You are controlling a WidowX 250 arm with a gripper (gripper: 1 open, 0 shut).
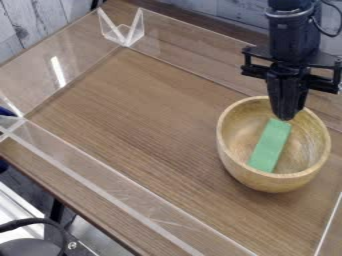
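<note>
A light wooden bowl (238, 161) sits on the right part of the wooden table, with a flat green block (270, 144) lying inside it. The black gripper (285, 108) hangs from the top right over the bowl's back part, its narrow tip pointing down just above the green block's far end. The fingers look shut, with nothing visible between them.
The wooden table (127, 130) is clear across its middle and left. A small clear plastic object (122, 28) stands at the back left. A dark curved part with cables is at the bottom left corner.
</note>
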